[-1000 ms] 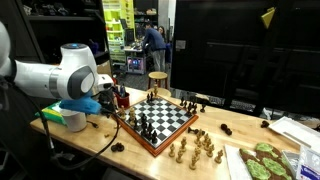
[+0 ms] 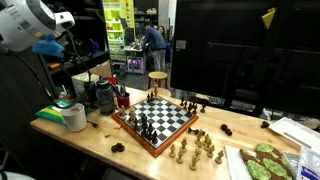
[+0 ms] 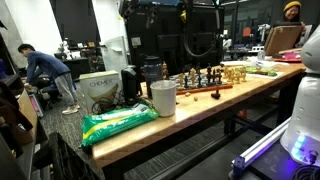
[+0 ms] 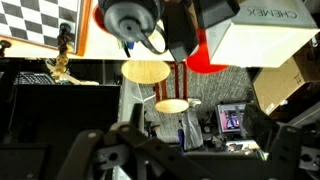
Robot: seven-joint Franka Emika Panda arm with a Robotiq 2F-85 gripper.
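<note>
Over the far edge of the table my gripper hangs open in the wrist view, its dark fingers apart and nothing between them. High at the upper left of exterior view 1 is the white arm (image 2: 32, 28). A chessboard (image 2: 165, 118) with dark pieces on it lies mid-table, and several tan pieces (image 2: 195, 155) stand to its right. Left of the board are a white canister (image 2: 74, 118), dark coffee gear (image 2: 105, 97) and a red container (image 2: 122, 98). A green bag (image 3: 120, 123) lies beside the white canister.
A white Chemex box (image 4: 265, 38) appears beside the coffee gear in the wrist view. At the table's right are a board with green patches (image 2: 262, 163) and a white tray (image 2: 297, 132). A wooden stool (image 2: 158, 80) stands behind the table. Bare tabletop shows at front centre.
The arm has risen and swung up and to the left, away from the tabletop. The white canister and coffee gear that it partly covered now show more clearly. The chess pieces look unmoved.
</note>
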